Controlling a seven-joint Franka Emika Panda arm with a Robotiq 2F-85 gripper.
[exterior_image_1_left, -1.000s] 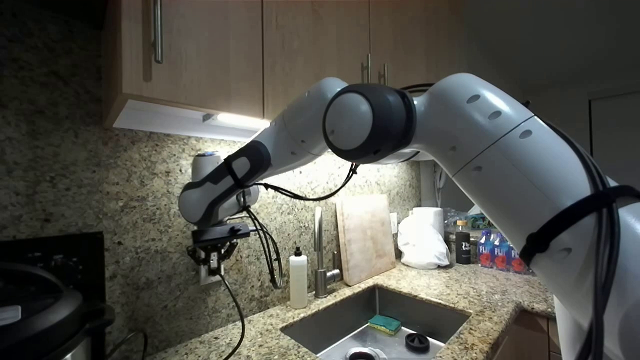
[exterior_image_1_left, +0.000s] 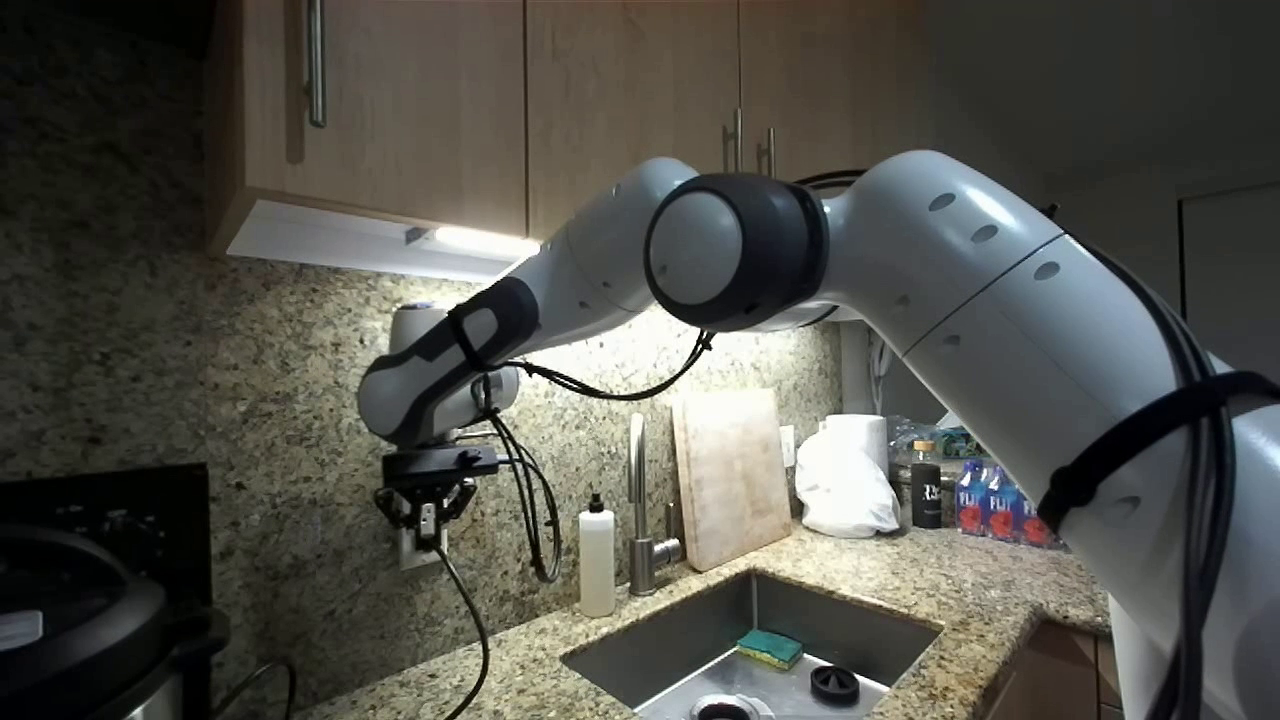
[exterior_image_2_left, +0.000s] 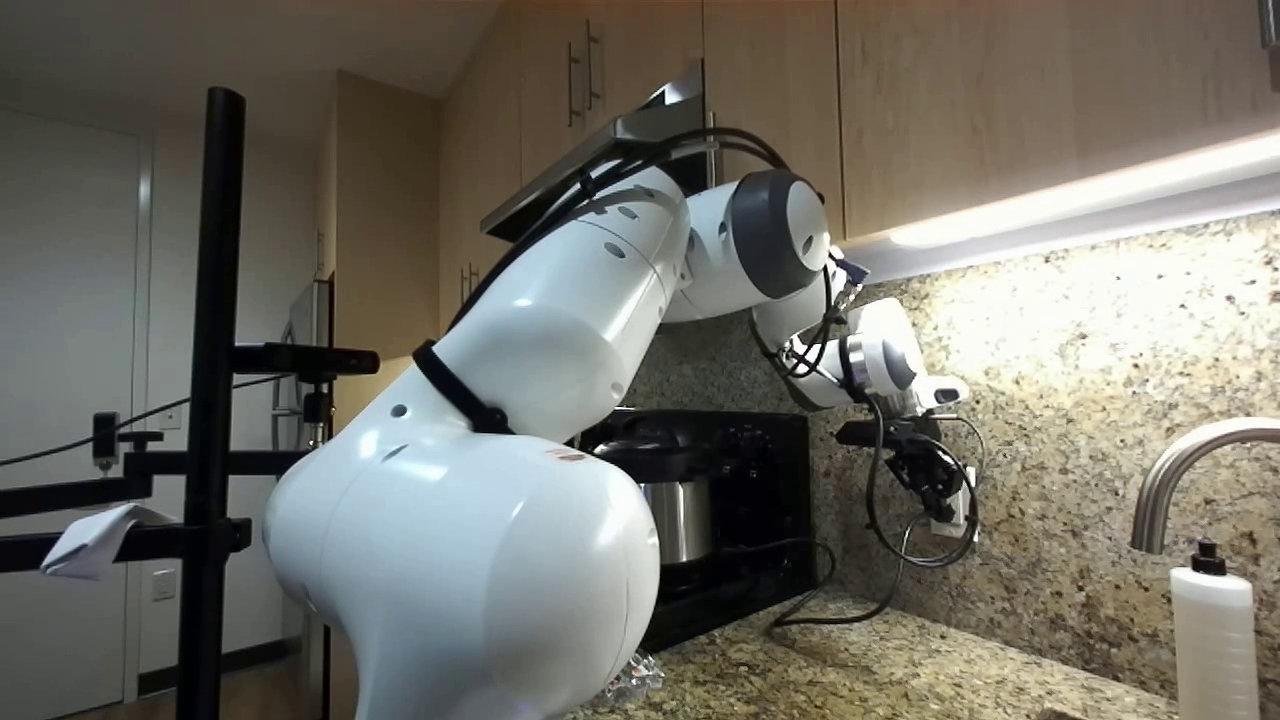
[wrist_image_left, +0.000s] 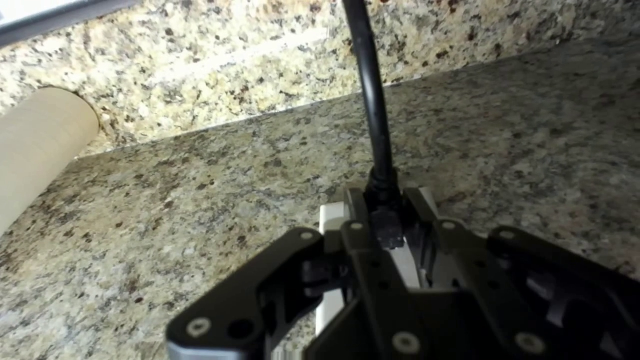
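Observation:
In the wrist view, my gripper is shut on the black plug (wrist_image_left: 385, 225) of a power cord, one finger on each side of it. The black cord (wrist_image_left: 373, 102) runs from the plug to the top of that view. Behind the fingers is a white wall outlet (wrist_image_left: 328, 309), largely covered by them. Whether the prongs sit in the outlet cannot be seen. In exterior view 1 the gripper (exterior_image_1_left: 428, 514) is at the backsplash in front of the outlet (exterior_image_1_left: 416, 554), and the cord (exterior_image_1_left: 474, 612) droops to the counter.
A dark pressure cooker (exterior_image_1_left: 78, 612) stands at the left. Right of the gripper are a soap bottle (exterior_image_1_left: 596, 558), the faucet (exterior_image_1_left: 639, 504) and the sink (exterior_image_1_left: 780, 600) with a sponge (exterior_image_1_left: 770, 648). The cabinet (exterior_image_1_left: 384, 108) overhangs the arm.
The arm has shifted very slightly, with the wrist tilting a little. The plug is at the outlet in both frames, and the cord's droop looks much the same.

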